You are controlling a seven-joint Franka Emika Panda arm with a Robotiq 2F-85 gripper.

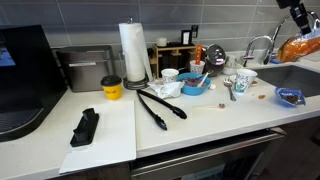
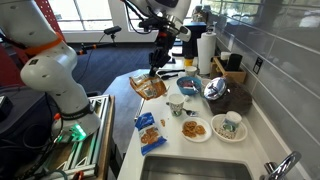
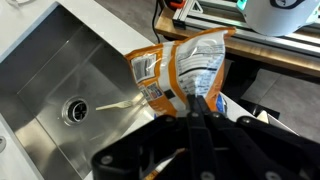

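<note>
An orange and clear bag hangs at the upper right of exterior view 1, below my gripper. In exterior view 2 the bag is in the air over the counter's edge, under the gripper. The wrist view shows the bag, with orange bands and a white label, its near end at the dark fingers. My gripper is shut on its thin edge; the exact pinch is hard to make out. A fork-like utensil shows beside the bag, over the sink.
A blue packet lies on the counter near the sink. Close by are a plate of food, a cup and a blue bowl. Black tongs and a paper towel roll stand further left.
</note>
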